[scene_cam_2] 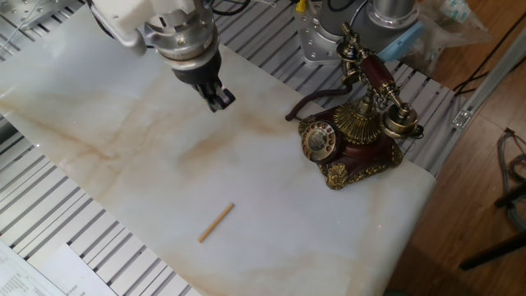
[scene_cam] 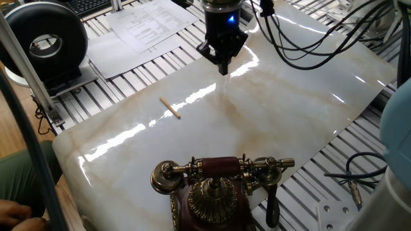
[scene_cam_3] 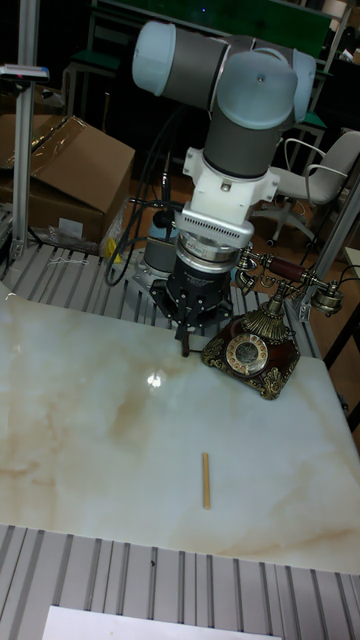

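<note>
My gripper (scene_cam: 223,68) hangs above the pale marbled board, its fingertips drawn together with nothing showing between them. In the second exterior view the gripper (scene_cam_2: 220,105) points down, clear of everything beneath. A short, thin wooden stick (scene_cam: 170,108) lies flat on the board, well apart from the gripper. The third exterior view shows this stick (scene_cam_3: 207,481) toward the board's paper-side edge. An ornate dark red and brass rotary telephone (scene_cam_2: 352,140) stands upright on the board, its handset (scene_cam: 221,167) resting across the cradle.
The board (scene_cam_2: 271,238) is bare around the stick. Printed papers (scene_cam: 144,25) and a black ring-shaped object (scene_cam: 48,42) lie beyond one edge. Loose black cables (scene_cam: 302,48) hang beside the arm. A person's hand (scene_cam: 22,212) rests off the board at lower left.
</note>
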